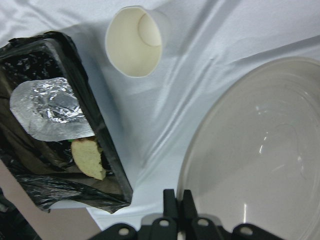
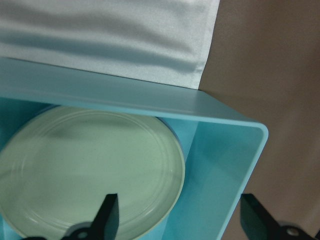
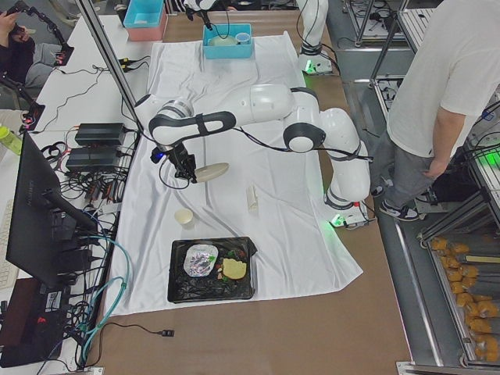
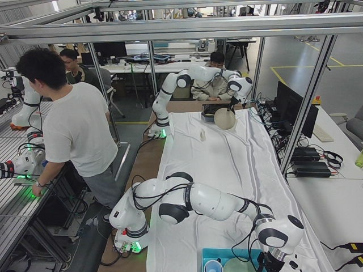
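Note:
My left gripper is shut on the rim of a pale plate [image 1: 255, 140], held over the white cloth. A white cup [image 1: 132, 40] stands on the cloth beside a black bag-lined tray [image 1: 114, 165] holding crumpled foil [image 1: 50, 107] and a yellow food piece [image 1: 87, 157]. My right gripper is open over a blue bin [image 2: 225, 120] at the far end, where another plate [image 2: 85, 165] lies inside and a cup [image 4: 212, 266] shows in the camera right view.
A small pale item [image 3: 252, 197] lies on the cloth right of the cup. A monitor [image 3: 39, 219] and cables line the left side. A person [image 3: 430, 109] stands at the right. The middle of the cloth is mostly clear.

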